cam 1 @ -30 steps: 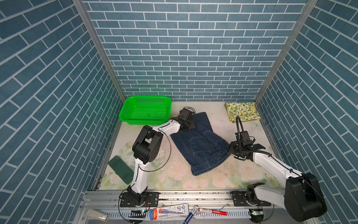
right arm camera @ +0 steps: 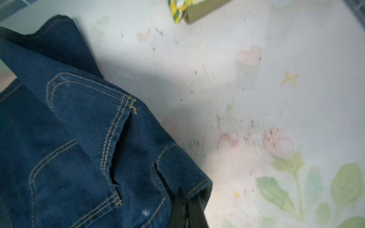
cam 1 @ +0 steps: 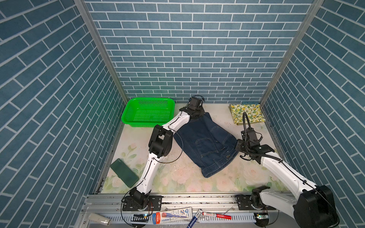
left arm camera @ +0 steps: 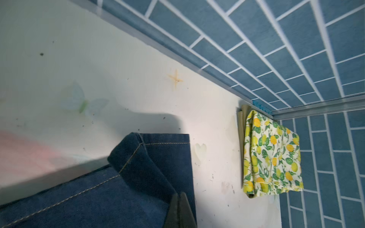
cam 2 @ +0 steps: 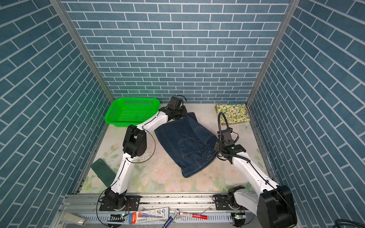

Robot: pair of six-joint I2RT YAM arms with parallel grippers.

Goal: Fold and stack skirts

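Observation:
A dark blue denim skirt lies slantwise across the table, waistband toward the front right. In the right wrist view, my right gripper is shut on its waistband corner, where the cloth bunches up. My left gripper is shut above the far hem; a fold of denim runs up to its fingertips, but whether cloth is pinched there is hidden. The hem end is creased, one part turned over another. A folded lemon-print skirt rests in the far right corner, with olive cloth showing under it.
An empty green basket stands at the far left, close by my left arm. A dark green flat object lies at the front left. Bare table shows in front and on the right.
My left gripper has moved away toward the back wall and slightly right over the skirt. My right gripper has shifted slightly right and back, and the waistband has swung right with it.

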